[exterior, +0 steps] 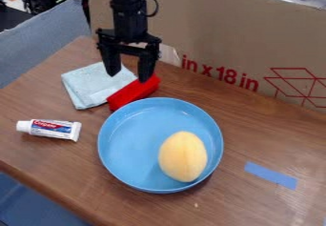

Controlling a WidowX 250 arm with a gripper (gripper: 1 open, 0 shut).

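My black gripper [129, 60] hangs with its fingers open over the red object [132, 92], which lies on the wooden table behind the blue plate. One finger reaches down near the right end of the red object; whether it touches cannot be told. A folded pale cloth [90, 85] lies under and left of the gripper. A yellow oval object [182, 156] rests on the right part of the blue plate [128, 146]. A Colgate toothpaste tube [49, 129] lies at the left.
A cardboard box [242, 49] stands along the back as a wall. A blue tape strip [270, 175] is stuck on the table [268, 134] at the right, where the surface is otherwise clear. The table's left edge borders grey material.
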